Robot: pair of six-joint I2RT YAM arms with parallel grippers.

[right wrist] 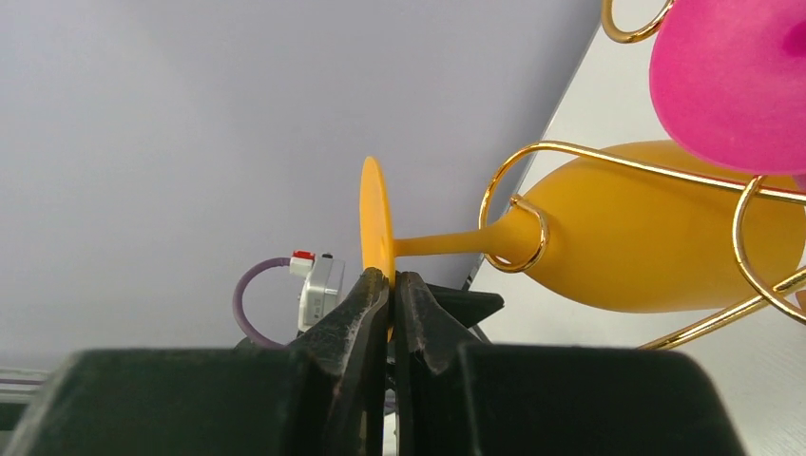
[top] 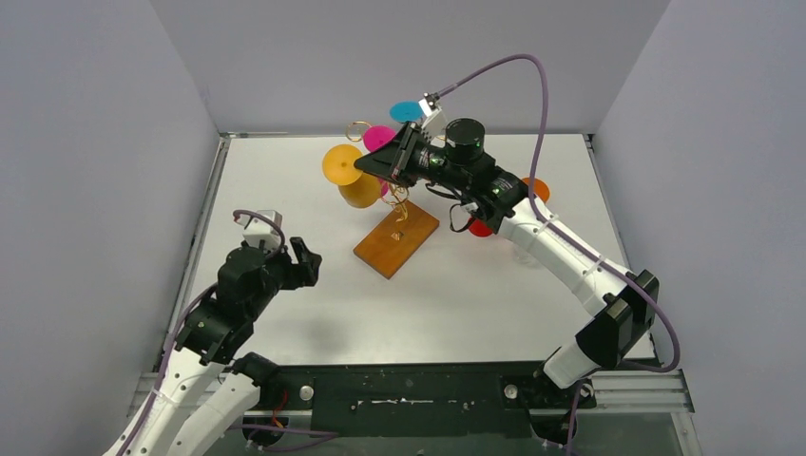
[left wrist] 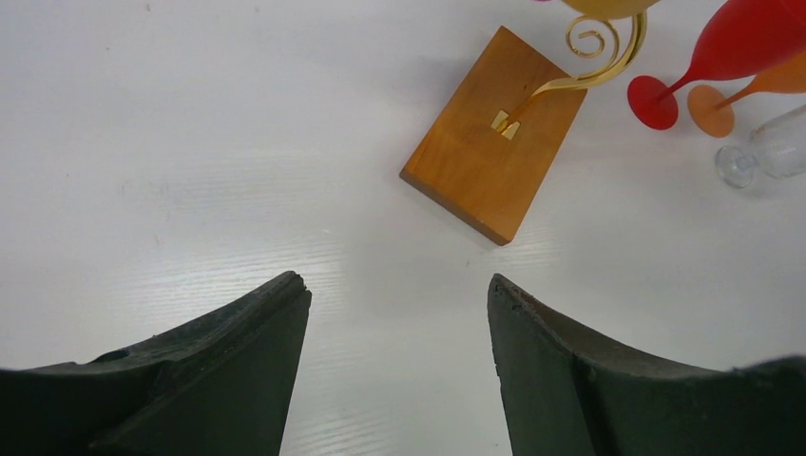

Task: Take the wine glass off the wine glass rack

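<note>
A yellow wine glass (top: 340,163) hangs upside down in the gold rack, its stem within a wire loop. My right gripper is shut on the edge of its foot (right wrist: 375,209). A pink glass (right wrist: 732,76) and a blue one (top: 405,111) hang beside it. The rack's wooden base (left wrist: 485,152) stands mid-table. My left gripper is apart from the rack, toward the front left, its fingers parted and nothing between them.
Red (left wrist: 722,47), orange (left wrist: 713,109) and clear (left wrist: 765,152) glasses stand right of the rack. The left and front of the table (top: 333,323) are clear.
</note>
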